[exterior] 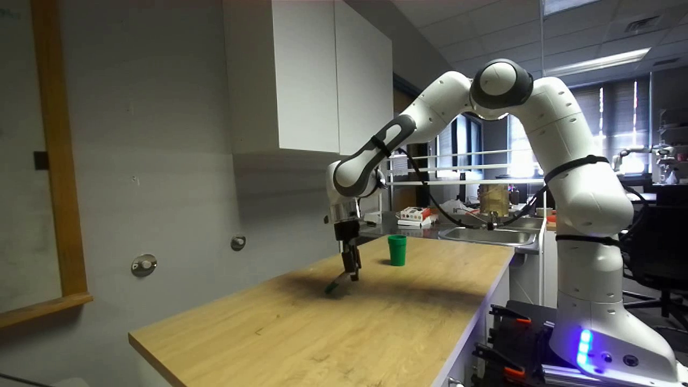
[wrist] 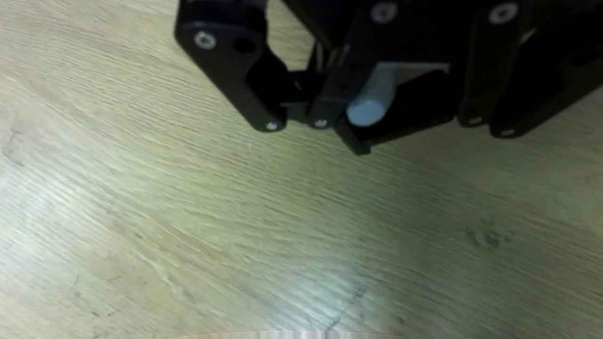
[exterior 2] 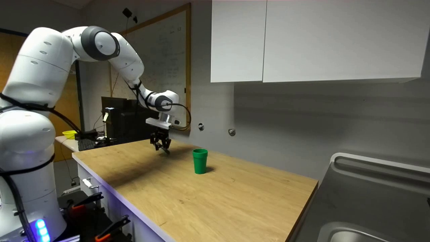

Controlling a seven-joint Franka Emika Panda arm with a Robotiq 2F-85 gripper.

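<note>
A thin grey-white marker with a dark green cap [exterior: 331, 286] hangs tilted at the fingertips of my gripper [exterior: 351, 274], cap end low and to the left. In the wrist view, the pale rounded end of the marker [wrist: 368, 108] shows among the black fingers, which are shut on it; its cap end is hidden there. The cap end appears close above the table, but contact is hard to judge. A green cup [exterior 2: 200, 161] stands upright on the wooden tabletop [exterior 2: 225, 193], apart from the gripper [exterior 2: 161, 148].
White wall cabinets [exterior: 306, 77] hang above the back of the table. A metal sink [exterior: 488, 235] and small boxes [exterior: 414, 216] lie beyond its far end. Most of the tabletop is bare.
</note>
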